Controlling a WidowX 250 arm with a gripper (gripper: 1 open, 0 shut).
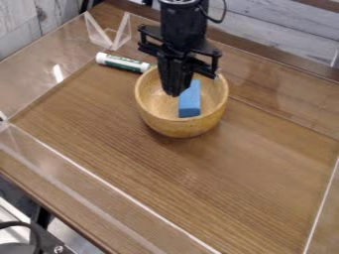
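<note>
A black robot gripper (172, 69) hangs from the top centre over a yellow bowl (183, 124), its lower end inside the bowl, beside the blue block. Whether its fingers are shut on something is hidden by its dark body. A blue block (189, 97) lies inside the bowl on the right side.
A white and green tube (122, 63) lies on the wooden table (159, 189) at the back left. A clear plastic object (113, 28) stands behind it. The front and right of the table are clear.
</note>
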